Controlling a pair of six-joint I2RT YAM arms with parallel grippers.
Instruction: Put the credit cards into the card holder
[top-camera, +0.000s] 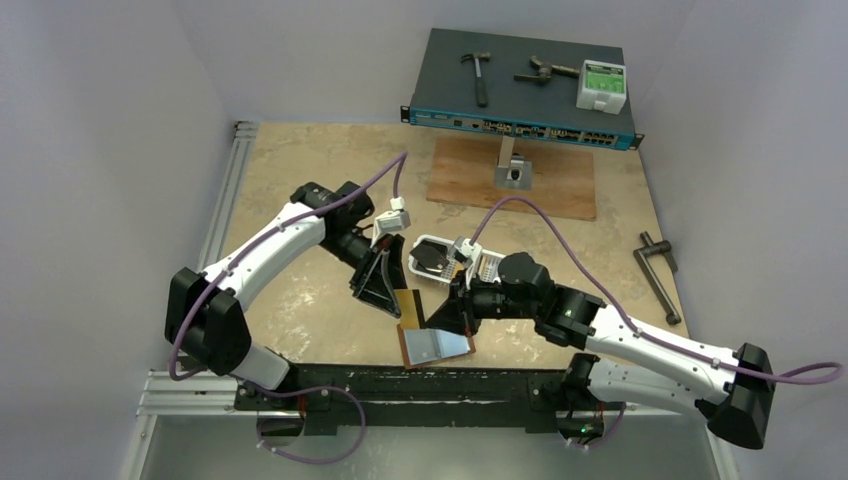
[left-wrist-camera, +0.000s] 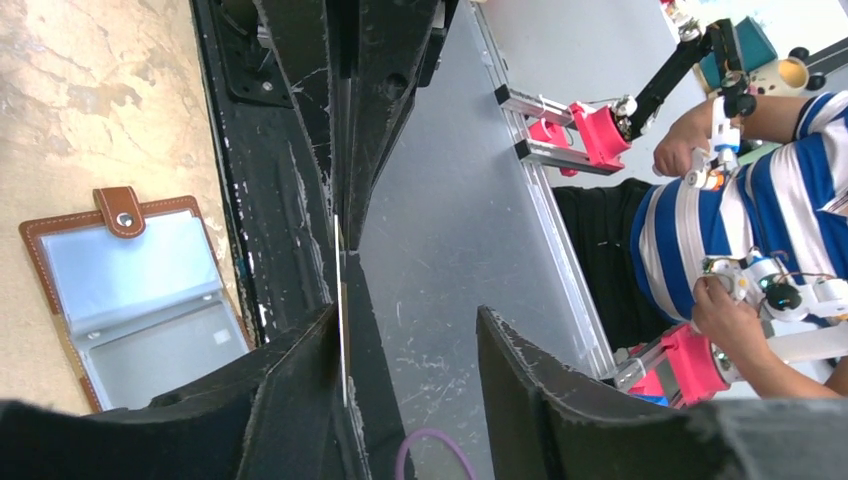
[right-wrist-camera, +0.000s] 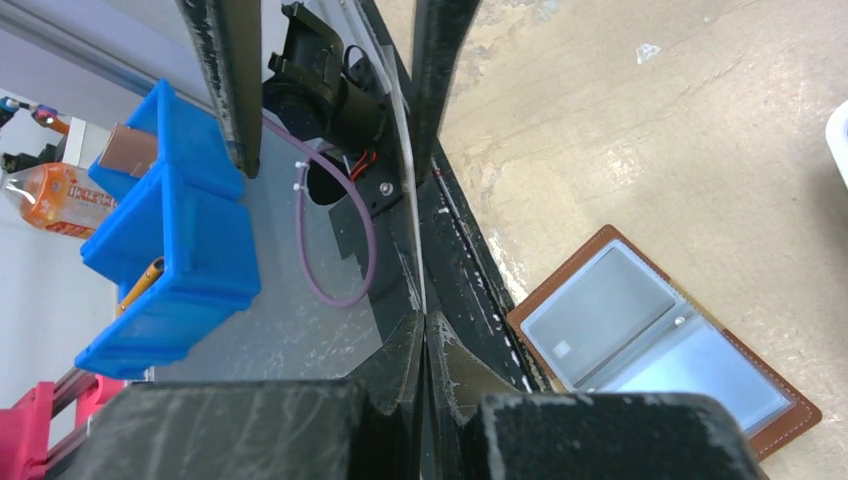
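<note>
A yellow card (top-camera: 407, 308), seen edge-on in both wrist views, is pinched upright in my right gripper, which is shut on it. My left gripper is open around the card's far end, its fingers apart, one of them close beside or touching it. Below lies the open brown leather card holder (top-camera: 435, 345) with clear sleeves, near the table's front edge.
A white basket (top-camera: 490, 263) with dark items and cards stands behind the grippers. A rack device (top-camera: 520, 90) with hammers is at the back. A metal tool (top-camera: 655, 280) lies at the right. The table's left is clear.
</note>
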